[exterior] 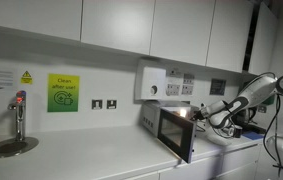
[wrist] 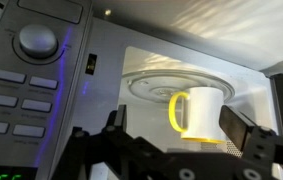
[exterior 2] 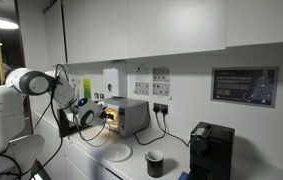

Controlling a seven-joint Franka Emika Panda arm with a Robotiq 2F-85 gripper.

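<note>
In the wrist view, a white mug (wrist: 202,112) with a yellow handle and yellow lower band sits inside the lit microwave, near the round glass turntable (wrist: 166,84). My gripper is open, its two fingers well apart, with the mug ahead and seen between them, nearer the right finger. Contact cannot be made out. The microwave (exterior 2: 131,116) stands on the counter, and its door (exterior: 176,134) hangs open in exterior view 1. From outside, the arm reaches to the microwave's open front; the fingertips are too small to judge there.
The microwave's button panel (wrist: 26,98) lies close on the wrist view's left. A white plate (exterior 2: 116,153), a dark mug (exterior 2: 155,163) and a black coffee machine (exterior 2: 211,150) occupy the counter in exterior view 2. Left of the microwave, the counter (exterior: 91,152) is bare up to the sink.
</note>
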